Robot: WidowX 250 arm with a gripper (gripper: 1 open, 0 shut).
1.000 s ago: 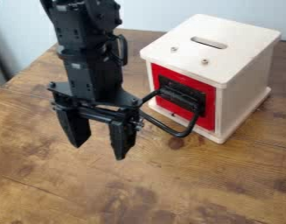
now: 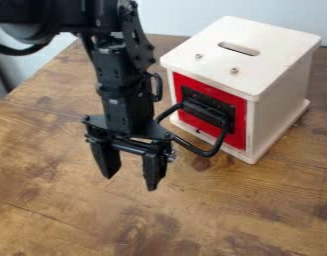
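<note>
My black gripper (image 2: 131,166) hangs over the wooden table left of a pale wooden box (image 2: 241,55), its two fingers pointing down and apart, with nothing between them. The box has a slot and two screws on top and a red front panel (image 2: 235,146) carrying a black fitting with a black looped handle or tube, partly behind my gripper's wrist.
The wooden table (image 2: 179,215) is clear in the foreground and at the left. A pale wall stands behind it.
My arm has moved slightly to the right over the last second. The box has not moved.
</note>
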